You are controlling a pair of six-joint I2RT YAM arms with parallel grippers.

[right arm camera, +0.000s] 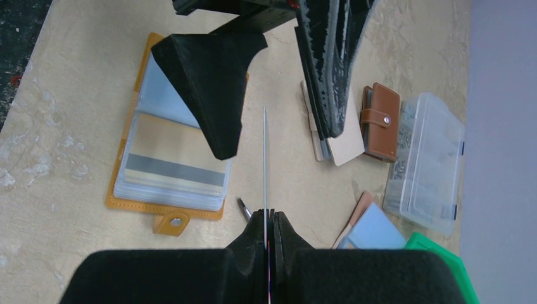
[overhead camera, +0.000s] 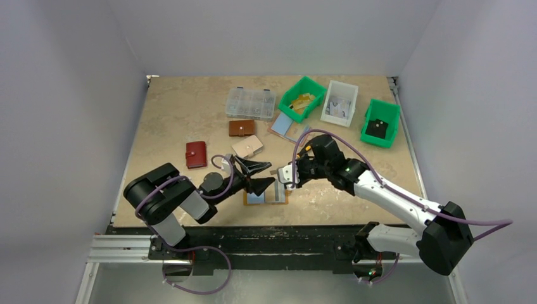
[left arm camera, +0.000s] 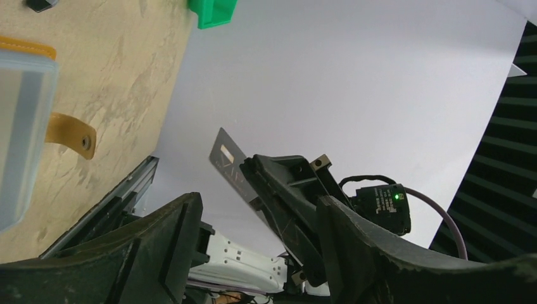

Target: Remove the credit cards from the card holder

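Observation:
An open tan card holder with clear card sleeves lies near the table's front middle, also in the left wrist view (left arm camera: 25,107) with its strap. My left gripper (overhead camera: 261,176) hangs above it, fingers apart and nothing seen between them. My right gripper is shut with a thin flat card, seen edge-on, between its fingers, raised beside the holder; in the left wrist view the card (left arm camera: 228,161) looks dark grey.
Wallets, brown (overhead camera: 241,128), cream (overhead camera: 247,147) and red (overhead camera: 195,155), a clear organiser (overhead camera: 250,102) and several bins (overhead camera: 380,107) stand behind and beside. The front right is clear.

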